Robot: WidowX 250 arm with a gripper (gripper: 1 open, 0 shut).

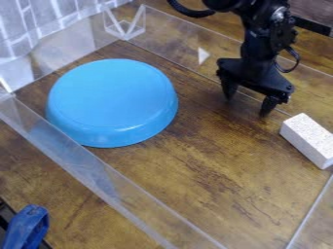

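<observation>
My black gripper (255,88) reaches down from the top of the view to low over the wooden tray floor, right of a blue domed object (112,102). Its fingers are dark and small against the wood, and they are open with nothing between them. A white block (307,140) lies below and right of the gripper.
Clear plastic walls (92,195) border the tray. A blue item (26,229) lies outside at the lower left. The wooden floor (196,185) in the middle and front is bare.
</observation>
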